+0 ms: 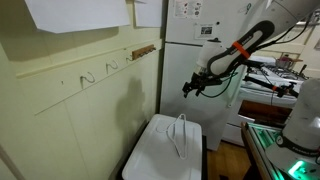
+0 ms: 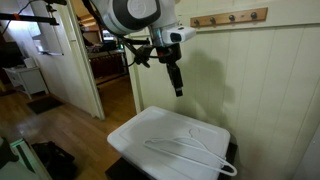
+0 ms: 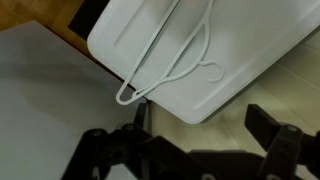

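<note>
A white hanger [image 3: 206, 43] lies flat on a white lidded surface [image 3: 250, 40], its small hook pointing toward the wall in the wrist view. In exterior view 2 the hanger [image 2: 190, 152] rests on the right part of that white surface [image 2: 135, 128]. My gripper stands open, its dark fingers wide apart with nothing between them. From exterior view 1, the gripper [image 1: 190, 92] hangs in the air in front of the fridge, above and apart from the hanger [image 1: 181, 138].
Several hooks [image 1: 86, 78] line the pale panelled wall, and a wooden hook rail [image 2: 230, 17] is fixed there too. A white fridge [image 1: 180, 65] stands behind the arm. Open air separates the gripper from the white surface.
</note>
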